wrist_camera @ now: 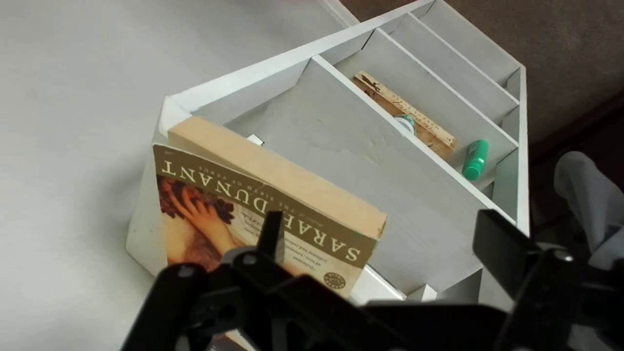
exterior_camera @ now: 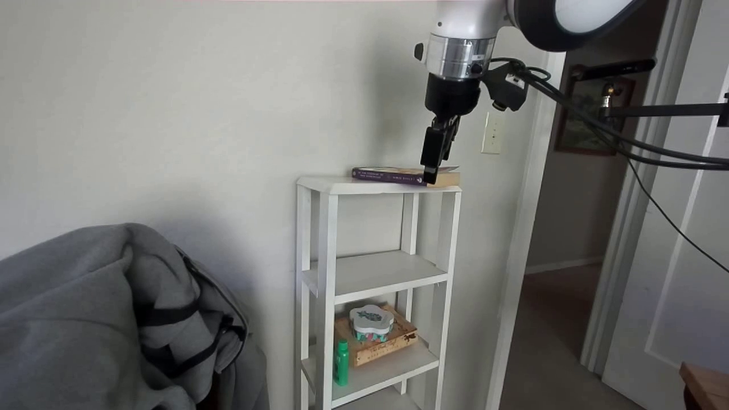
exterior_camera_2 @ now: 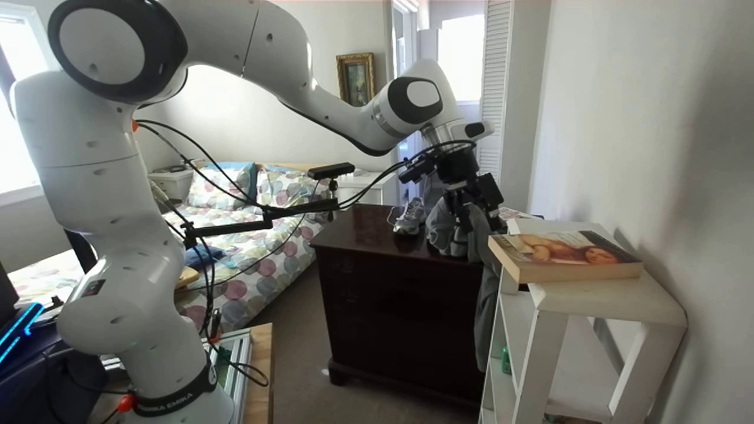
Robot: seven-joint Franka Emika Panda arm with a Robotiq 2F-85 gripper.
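Note:
A thick paperback book (exterior_camera: pixel 389 175) with a purple spine lies flat on top of the white shelf unit (exterior_camera: pixel 318 183). Its cover, a painting of a reclining figure, shows in exterior view 2, where the book (exterior_camera_2: pixel 565 255) overhangs the shelf top's edge. My gripper (exterior_camera: pixel 430 179) points down at the book's right end in exterior view 1. In the wrist view the gripper is open, one finger in front of the book's cover (wrist_camera: pixel 202 225) and the other well beyond its corner. Whether a finger touches the book, I cannot tell.
Lower on the unit are a green bottle (exterior_camera: pixel 342 362), a wooden box (exterior_camera: pixel 386 349) and a white flower-shaped tin (exterior_camera: pixel 371 321) on that box. The shelf directly below the top is empty. A grey cloth heap (exterior_camera: pixel 82 321) and a dark dresser (exterior_camera_2: pixel 403 304) are nearby.

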